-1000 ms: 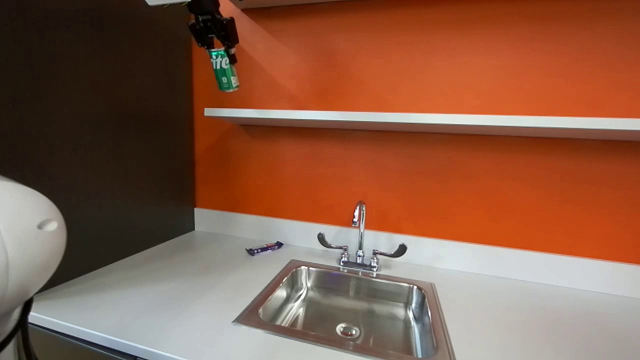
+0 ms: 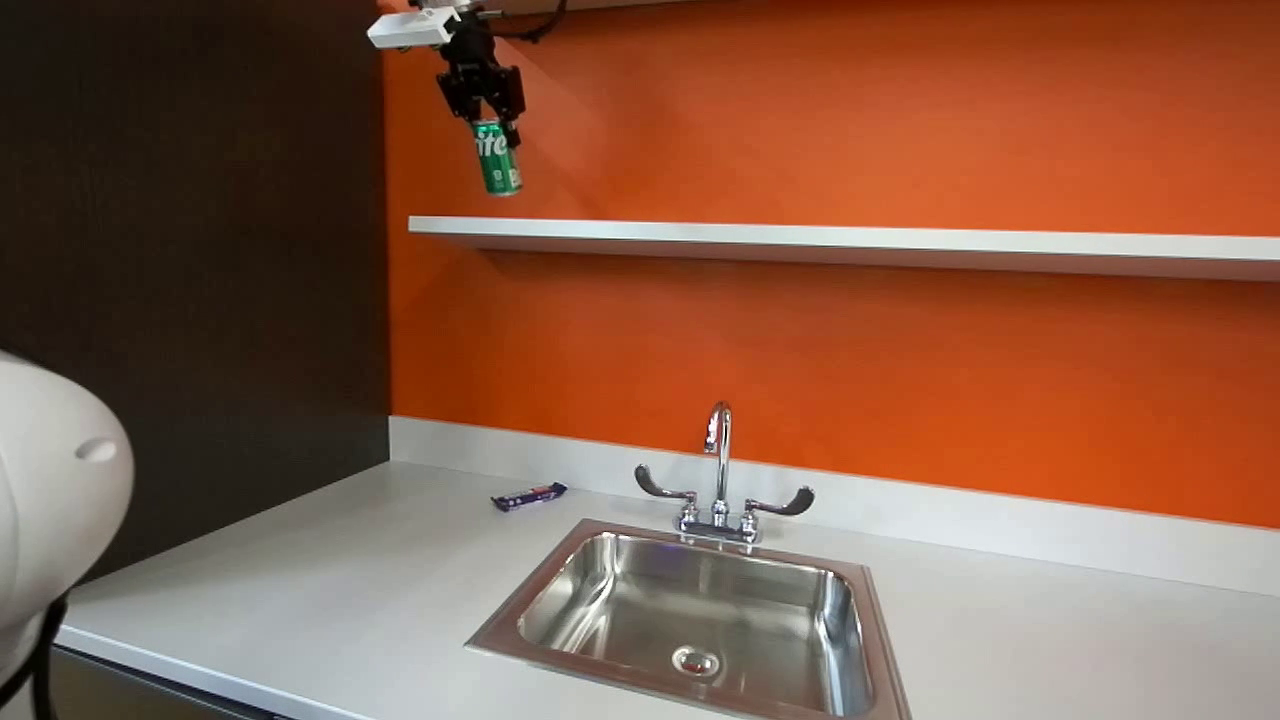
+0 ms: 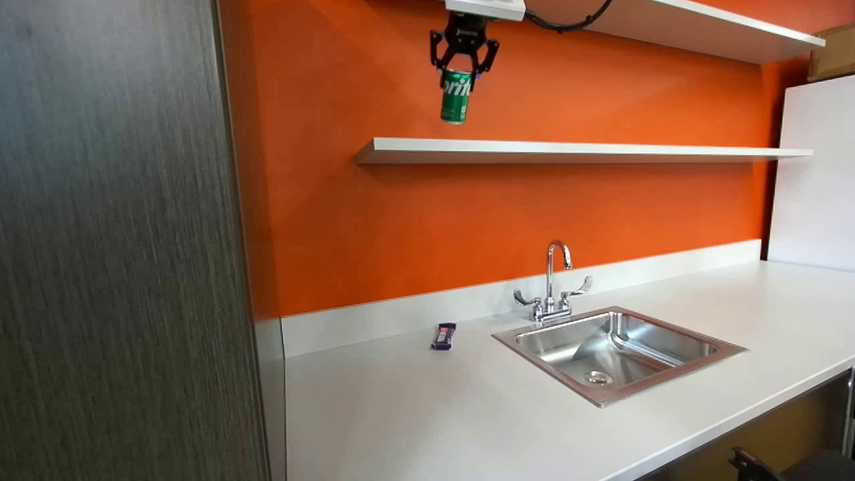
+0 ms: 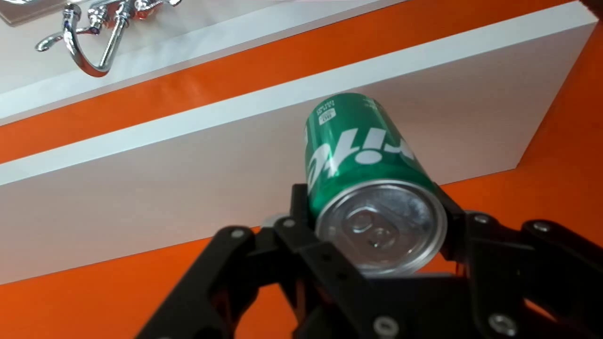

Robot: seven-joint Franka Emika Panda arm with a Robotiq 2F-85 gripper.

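A green Sprite can [image 2: 497, 168] hangs in the air, tilted slightly, its lower end above the level of the white wall shelf [image 2: 840, 238]. My gripper [image 2: 493, 125] is shut on the can near its top, pointing down. From the second exterior side, the can [image 3: 454, 103] shows between the black fingers of the gripper [image 3: 458, 79], with the left part of the shelf [image 3: 577, 151] below it. In the wrist view, the can's silver lid [image 4: 384, 226] faces the camera and black fingers flank it.
On the counter [image 3: 377, 401] lies a purple wrapped bar [image 2: 529, 496], left of the steel sink [image 2: 870, 624] and its faucet [image 2: 721, 468]. An upper shelf [image 3: 681, 32] is close to the arm. The lower shelf's top looks bare.
Gripper and can have moved to the right and slightly lower in exterior view 1, with the can still held. The counter items have not moved.
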